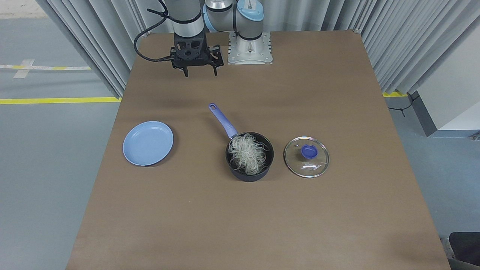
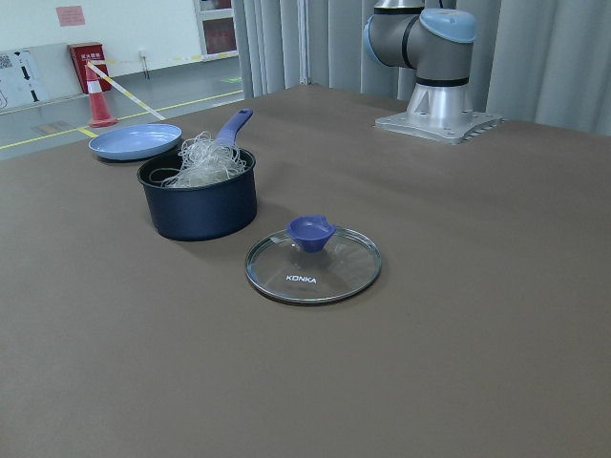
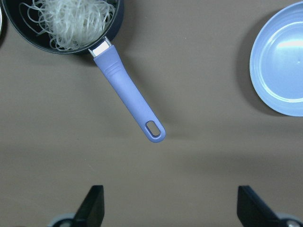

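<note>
A dark saucepan [image 1: 231, 169] with a lilac handle [image 1: 221, 117] stands mid-table, holding a tangle of white noodle-like strands [image 1: 247, 153]. Its glass lid [image 1: 297, 162] with a blue knob lies to the right of it, and a light blue plate [image 1: 148, 143] to the left. My gripper [image 1: 200, 73] is up at the back of the table, above and behind the pan; in the wrist view its fingers are wide apart at the bottom edge, open, with only bare table between them [image 3: 170, 208].
The robot's base [image 1: 249, 56] sits at the back edge before grey curtains. The front and right of the brown table [image 1: 252, 225] are clear.
</note>
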